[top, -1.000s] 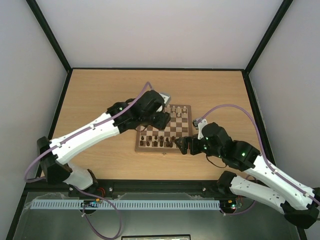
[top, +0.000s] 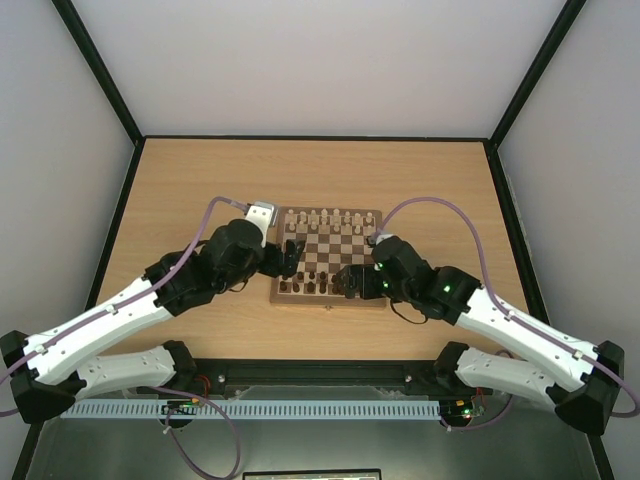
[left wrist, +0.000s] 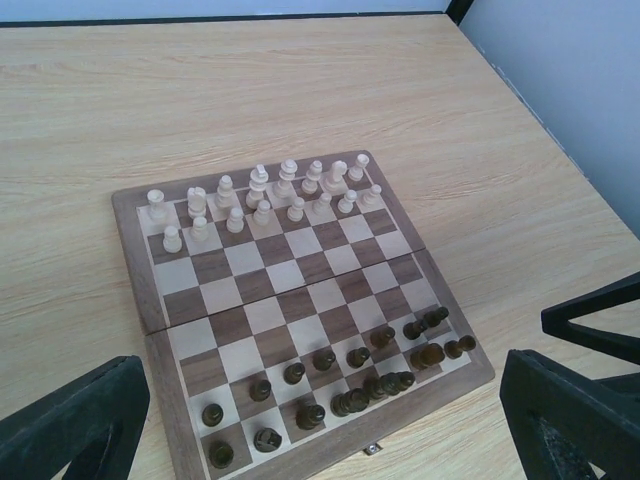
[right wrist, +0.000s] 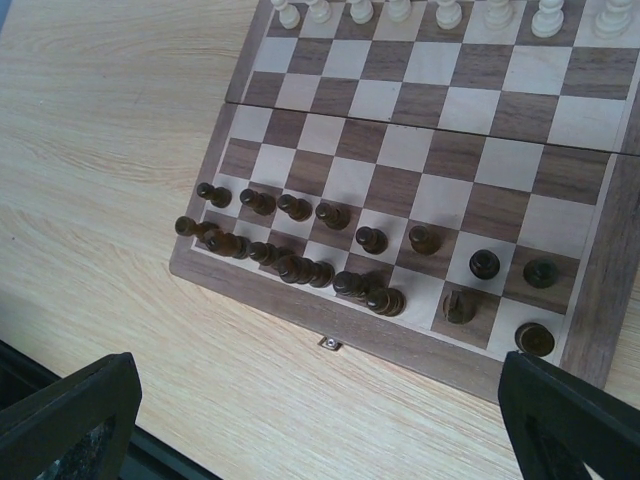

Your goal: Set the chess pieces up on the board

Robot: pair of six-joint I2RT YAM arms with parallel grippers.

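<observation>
The wooden chess board point(left wrist: 158, 318) lies flat on the table. White pieces point(left wrist: 258, 178) stand in two rows along its far side. Dark pieces point(right wrist: 332, 215) stand in two rows along the near side, all on the board as far as the wrist views show. My left gripper point(top: 294, 258) is above the board's left side, its fingers point(left wrist: 85, 425) wide apart with nothing between them. Over the near right corner, my right gripper point(top: 345, 281) is also spread, and its fingers point(right wrist: 75, 425) hold nothing. Both grippers hide parts of the board in the top view.
Bare wooden table point(top: 200, 165) surrounds the board, with no loose pieces in sight. A small metal clasp point(right wrist: 330, 343) sits at the board's near edge. My two grippers are close together; the right one's dark fingers point(left wrist: 600, 300) enter the left wrist view.
My right gripper has shifted slightly left. The pieces look unmoved.
</observation>
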